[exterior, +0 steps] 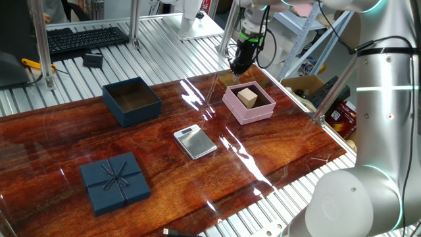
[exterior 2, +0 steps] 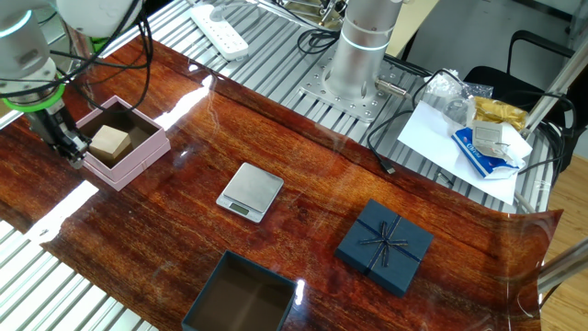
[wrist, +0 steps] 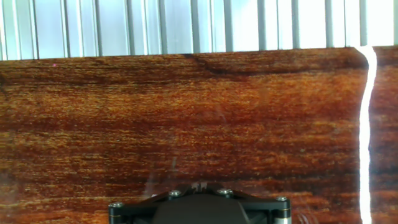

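My gripper (exterior: 235, 74) points down at the far end of the wooden table, beside the pink box and apart from it. In the wrist view the gripper's black fingers meet at the bottom middle; it looks shut, and nothing shows between them. A pale wooden block (exterior: 247, 98) sits tilted inside the open pink box (exterior: 245, 117). The second exterior view shows the gripper (exterior 2: 75, 152) just outside that box, overlapping the near side of the block (exterior 2: 110, 142) in the picture. Bare table (wrist: 186, 118) fills most of the wrist view.
A silver scale (exterior: 195, 141) lies mid-table. Behind it stands an open, empty dark blue box (exterior: 133, 117); a blue lid with a bow (exterior: 116, 183) lies at the near left. A power strip (exterior 2: 219, 33) rests on the metal slats. Table surface between these things is free.
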